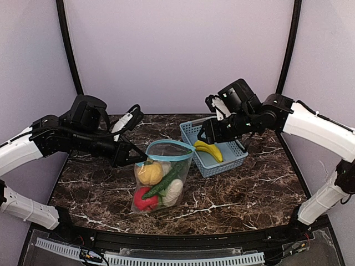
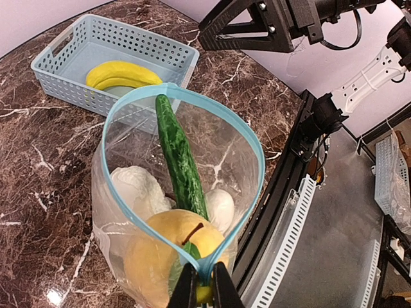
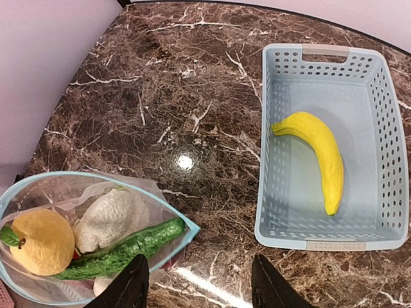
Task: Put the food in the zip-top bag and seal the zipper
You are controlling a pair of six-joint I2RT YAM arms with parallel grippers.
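A clear zip bag with blue rim (image 1: 169, 142) holds a yellow fruit (image 1: 150, 173), cucumber (image 1: 165, 180), red item (image 1: 145, 199) and white items. My left gripper is shut on the bag's rim at its near corner, holding the bag open. A banana (image 3: 321, 147) lies inside the blue basket (image 3: 265, 179). My right gripper is open with nothing between its fingers, above the table between bag and basket.
The marble table (image 1: 249, 205) is clear at front right and at left. The basket stands at the back right, just behind the bag. White walls surround the table.
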